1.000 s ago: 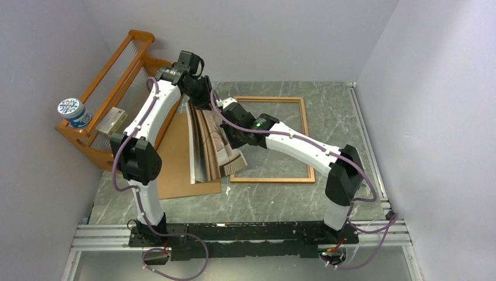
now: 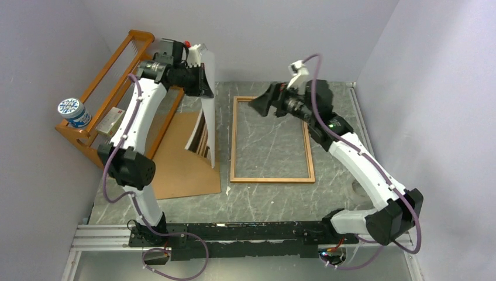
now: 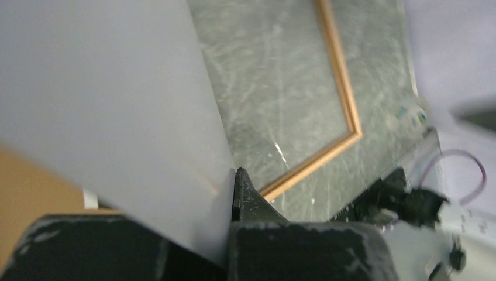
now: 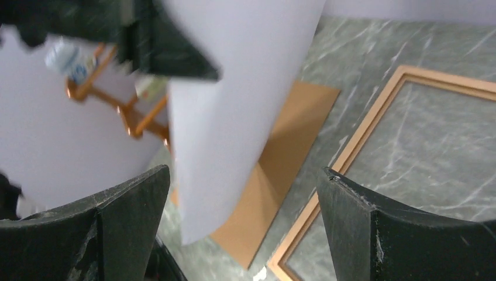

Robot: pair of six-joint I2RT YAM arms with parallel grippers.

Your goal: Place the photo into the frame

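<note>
The photo point(image 2: 209, 126) hangs from my left gripper point(image 2: 206, 93), which is shut on its upper part. Its white back faces right, and part of the printed side shows on the left in the top view. In the left wrist view the white photo point(image 3: 134, 117) runs up from between the fingers and fills much of the picture. The wooden frame point(image 2: 234, 140) lies flat on the grey table, right of the photo. Above the frame's upper part my right gripper point(image 2: 263, 105) stands open and empty, clear of the photo point(image 4: 228, 117).
A brown board point(image 2: 181, 181) lies on the table below the photo. Left of it stands a wooden rack point(image 2: 111, 76) holding a blue-white jar point(image 2: 74, 112) and a small box point(image 2: 110, 121). The table's right side point(image 2: 333, 158) has a small see-through object on it.
My right gripper has come away from the photo, upward and to the right. The left has risen, and the photo has swung from showing its print to nearly edge-on.
</note>
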